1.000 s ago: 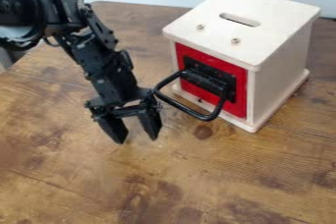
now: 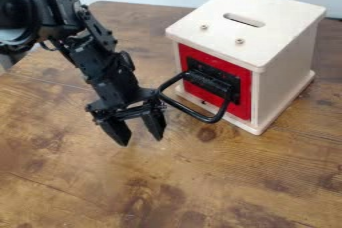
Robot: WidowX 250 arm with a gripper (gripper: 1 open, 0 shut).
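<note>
A light wooden box (image 2: 286, 64) with a slot in its sloped top stands at the right, a red panel (image 2: 194, 49) on its front. A black latch plate (image 2: 214, 84) on that panel carries a black loop handle (image 2: 211, 118) that sticks out toward the front left. My black gripper (image 2: 136, 133) hangs open just left of and below the handle, its fingertips pointing down over the table with nothing seen between them.
The brown wooden table (image 2: 171, 190) is bare in the foreground and on both sides of the box. A pale wall or floor shows beyond the table's back left edge.
</note>
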